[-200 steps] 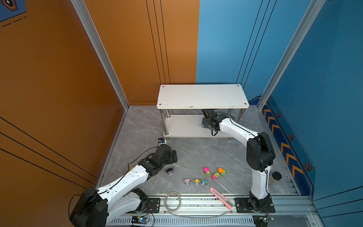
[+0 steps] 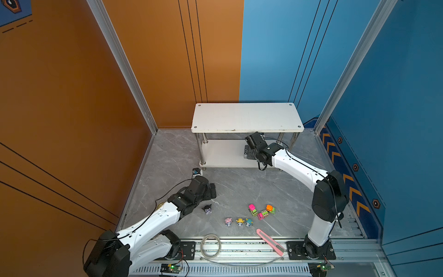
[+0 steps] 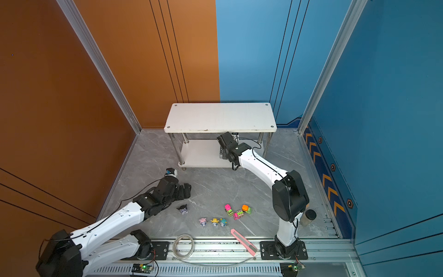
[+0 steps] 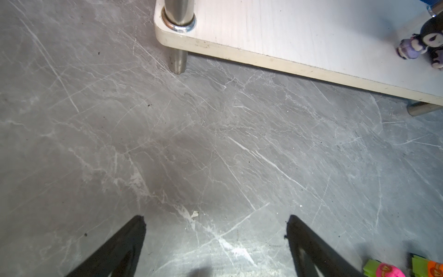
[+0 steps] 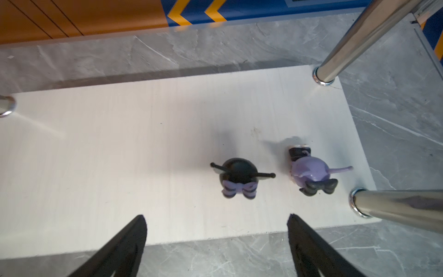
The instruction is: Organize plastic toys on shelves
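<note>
On the lower shelf stand two purple-and-black figures, the middle one [image 5: 240,173] and the right one [image 5: 313,170], both near its right end. My right gripper hovers at the shelf's front, open, its fingers apart and empty. Over the floor left of centre, my left gripper has its fingers apart with nothing between them. Close by it on the floor lies a dark figure [image 2: 207,209]. Farther right are a pink figure [image 2: 228,222], a yellow one [image 2: 240,222], a teal one [image 2: 249,222], and small green toy cars, pink-topped [image 2: 252,209] and orange-topped [image 2: 270,209].
A two-tier white shelf stands at the back; its top board [image 2: 244,117] is bare. Metal posts [image 5: 353,39] bound the lower board [image 5: 92,161], whose left part is clear. A pink cutter [image 2: 270,242] and a coiled hose [image 2: 211,246] lie along the front rail.
The right arm has drawn back a little from the shelf, its elbow swinging right and toward the front. The left arm and floor toys look unmoved.
</note>
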